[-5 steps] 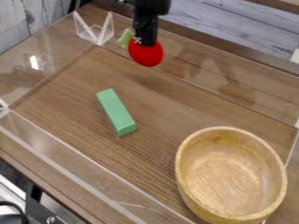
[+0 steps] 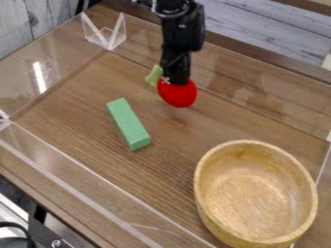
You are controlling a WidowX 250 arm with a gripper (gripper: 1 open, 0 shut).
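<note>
My gripper hangs in the upper middle of the camera view, pointing down at a round red object with a small green piece at its upper left. The fingertips are at the top of the red object and partly hidden, so their grip on it is unclear. A green block lies on the wooden table to the lower left, apart from them.
An empty round tan bowl stands at the lower right. A clear angular object is at the back left. The middle and right of the table are otherwise clear.
The gripper, the red object and the green piece have moved down in the view and slightly to the right, toward the middle. The green block and bowl have not moved.
</note>
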